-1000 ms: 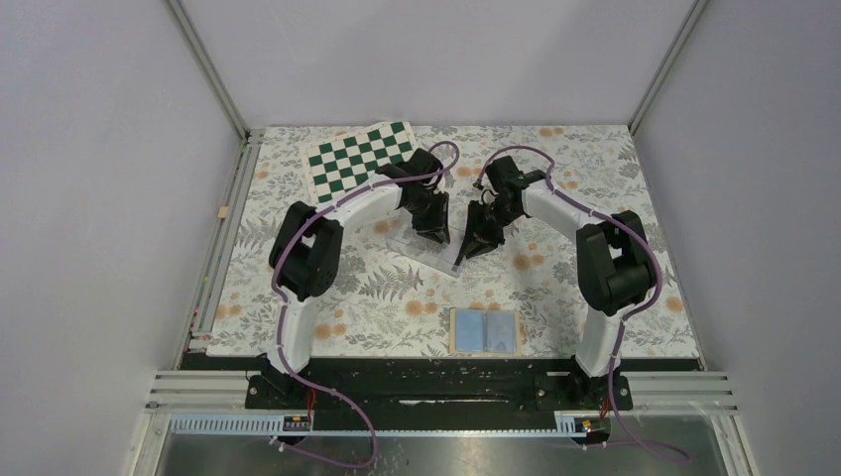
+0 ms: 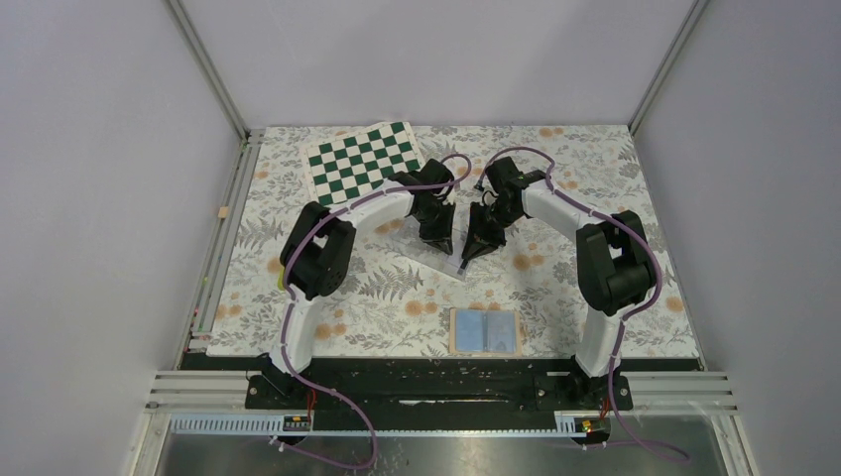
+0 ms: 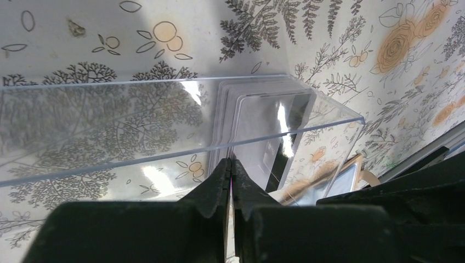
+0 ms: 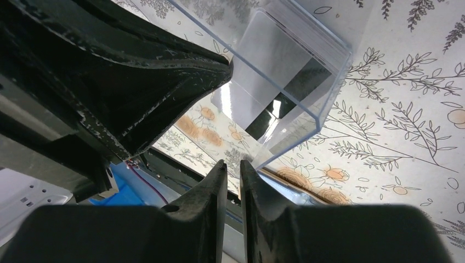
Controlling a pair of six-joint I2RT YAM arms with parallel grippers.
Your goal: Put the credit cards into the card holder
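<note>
In the top view a clear card holder point(image 2: 421, 255) lies mid-table between my two grippers. White cards with a dark stripe point(image 3: 263, 131) stand inside it, toward its right end. My left gripper is shut with nothing between its fingers, its tips at the left edge of the card stack. From the right wrist view, the left fingertip point(image 4: 222, 71) is beside the white card face point(image 4: 268, 63). My right gripper has its fingers close together with a narrow gap, near the holder's lower corner. Whether the clear wall sits in that gap is unclear.
A wood-edged tray with blue panels point(image 2: 486, 331) lies near the front edge. At the back left is a green checkered board point(image 2: 363, 161). Both arms are close together at the holder, and the floral table to the right is clear.
My left gripper has moved slightly right and toward the front. The holder with its cards has slid a little to the right. The right arm has barely moved.
</note>
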